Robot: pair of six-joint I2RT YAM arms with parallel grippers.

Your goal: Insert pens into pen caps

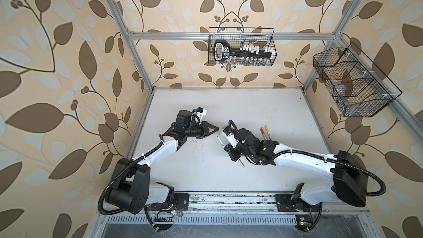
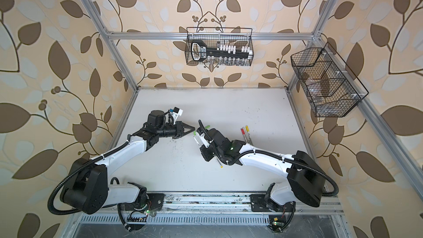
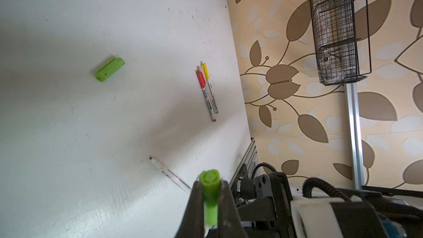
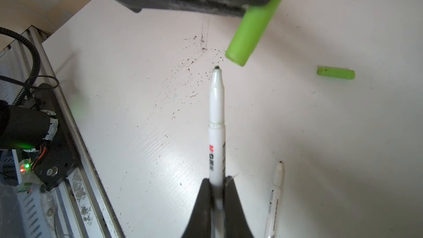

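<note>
My left gripper is shut on a green cap, which stands out between its fingers. In the right wrist view that cap slants down toward a white pen. My right gripper is shut on this uncapped pen, its dark tip pointing up. Tip and cap appear close together but apart. A second green cap lies on the table. Another uncapped pen rests on the table near the right gripper, also seen as the pen in the left wrist view.
A red-capped pen and a yellow-capped pen lie side by side toward the right of the table. Wire baskets hang on the walls, above the work area. The table's far part is clear.
</note>
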